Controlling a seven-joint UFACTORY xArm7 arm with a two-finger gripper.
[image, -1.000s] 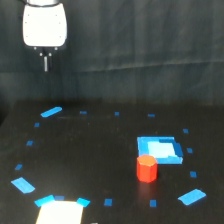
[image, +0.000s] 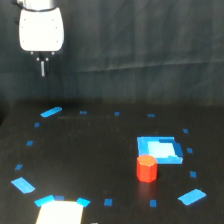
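The white arm tool (image: 42, 35) hangs at the upper left over the dark backdrop, its thin tip (image: 42, 67) pointing down, well above the table. I cannot tell whether it is open or shut. A red hexagonal block (image: 147, 172) stands on the black table just in front of a blue tray (image: 174, 143), which has a white piece (image: 161, 149) in it. A pale square object (image: 60, 213) sits at the bottom left, cut off by the frame's edge.
Blue tape strips (image: 192, 197) and small blue squares mark the table (image: 100, 155) around the objects. The middle of the table is clear.
The arm has moved slightly down and a little to the left or tilted slightly. The objects on the table have not moved.
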